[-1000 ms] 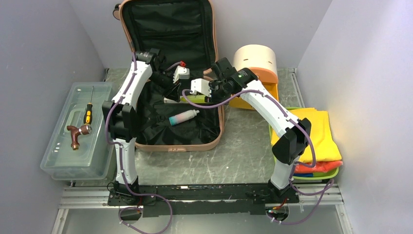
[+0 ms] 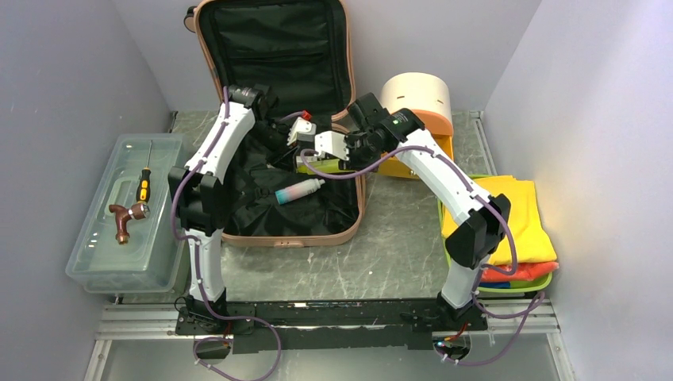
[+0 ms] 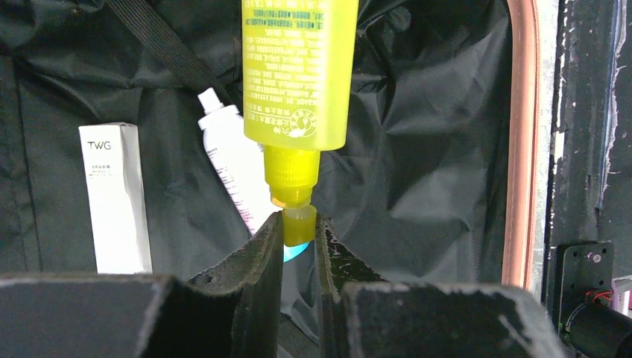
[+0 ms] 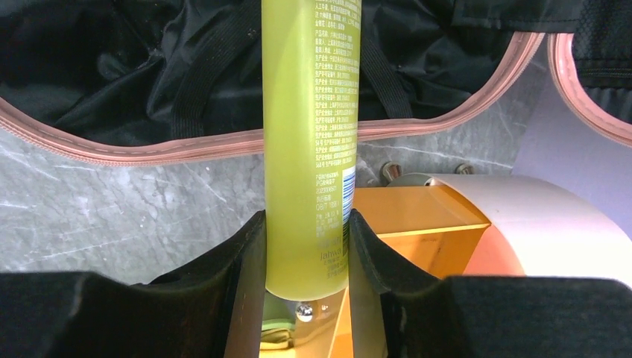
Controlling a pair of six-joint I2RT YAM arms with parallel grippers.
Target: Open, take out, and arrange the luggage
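Note:
Over the open suitcase (image 2: 286, 240), my left gripper is shut on the cap of a yellow-green bottle (image 3: 296, 74). My right gripper is at the bottle's other end, its fingers against both sides; whether they grip firmly I cannot tell. On the black lining lie a white tube with blue end (image 2: 298, 191) and a white TWG box (image 3: 115, 201).
An orange-yellow drawer unit (image 2: 417, 95) stands right of the suitcase. A green basket with yellow cloth (image 2: 508, 222) is at the right, a clear lidded box (image 2: 119, 262) with screwdriver and hammer at the left. Bare table lies in front.
Both arms have moved slightly over the suitcase, the left one a little to the right and down in the top view. The tube has stayed in place.

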